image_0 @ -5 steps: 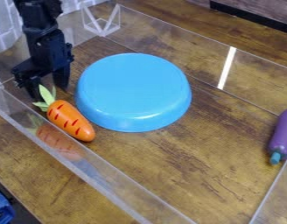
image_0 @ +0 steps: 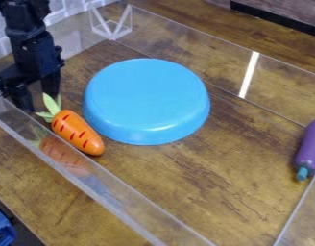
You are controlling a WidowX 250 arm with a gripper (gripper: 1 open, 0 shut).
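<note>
My black gripper (image_0: 30, 82) is at the upper left, low beside the left clear wall, just behind the carrot's green top; its fingers are dark and partly hidden, so their state is unclear. A toy orange carrot (image_0: 76, 131) with a pale green top lies on the wooden surface, pointing toward the lower right. A large blue upturned round dish or lid (image_0: 146, 99) sits to its right.
A purple toy eggplant (image_0: 309, 151) lies at the far right. Clear plastic walls (image_0: 122, 197) border the wooden surface (image_0: 218, 178). The middle right and lower middle are bare.
My gripper has shifted slightly to the left. The carrot, blue dish and eggplant show no movement.
</note>
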